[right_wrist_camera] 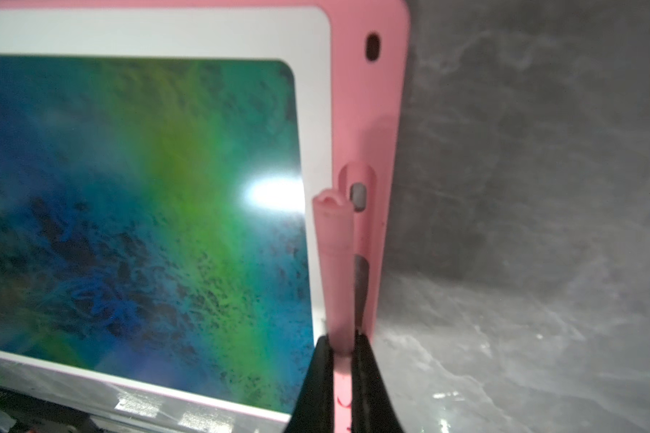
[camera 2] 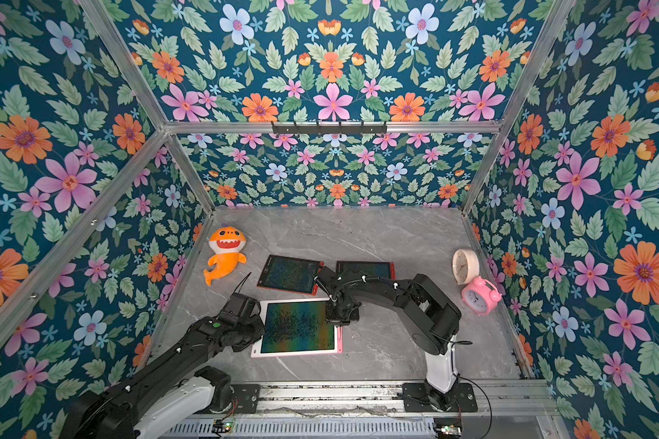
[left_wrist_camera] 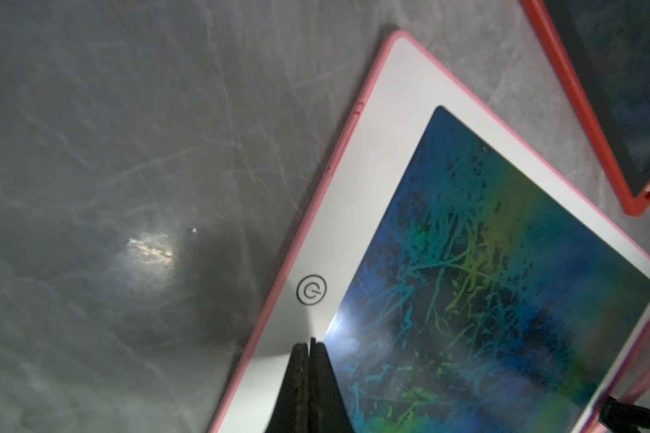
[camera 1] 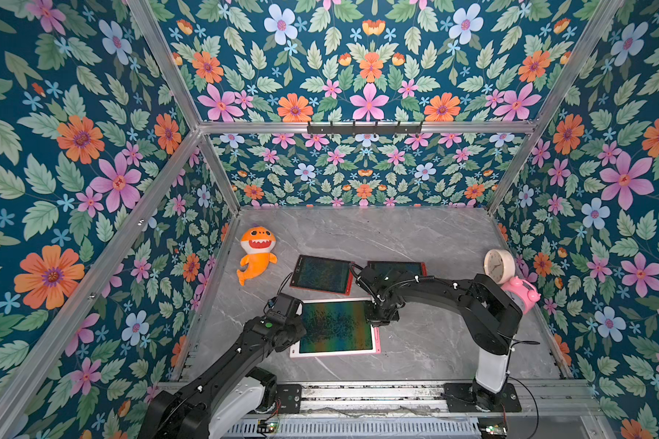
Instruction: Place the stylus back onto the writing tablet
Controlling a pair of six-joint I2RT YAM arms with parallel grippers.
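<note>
The white and pink writing tablet [camera 1: 334,327] lies at the front middle. In the right wrist view a pink stylus [right_wrist_camera: 335,267] runs along the tablet's pink edge strip [right_wrist_camera: 368,130], just beside and partly over its slot. My right gripper has its fingers close on either side of the stylus; how firmly is not clear. My left gripper is shut, nothing visible between its fingers, above the tablet's left white border.
Two red-framed tablets [camera 1: 320,274] lie behind. An orange shark toy [camera 1: 256,256] is at back left; a cream clock [camera 1: 498,265] and pink alarm clock [camera 2: 478,296] stand at the right.
</note>
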